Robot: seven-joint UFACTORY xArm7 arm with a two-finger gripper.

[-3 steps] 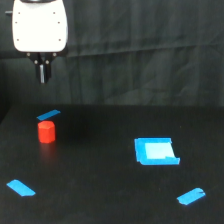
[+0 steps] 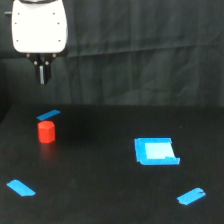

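Observation:
A red cylinder (image 2: 47, 132) stands upright on the black table at the left. My gripper (image 2: 43, 80) hangs well above it, its dark fingers pointing down below the white hand (image 2: 40, 28). Clear air separates the fingers from the cylinder. The fingers look close together, but they are too small and dark to tell whether they are open or shut. On the right side of the table lies a white square (image 2: 160, 151) edged in blue tape.
Strips of blue tape lie at the back left (image 2: 48, 114), the front left (image 2: 21, 188) and the front right (image 2: 191, 196). A dark curtain (image 2: 140, 60) hangs behind the table. Between cylinder and square the tabletop (image 2: 95, 150) is bare.

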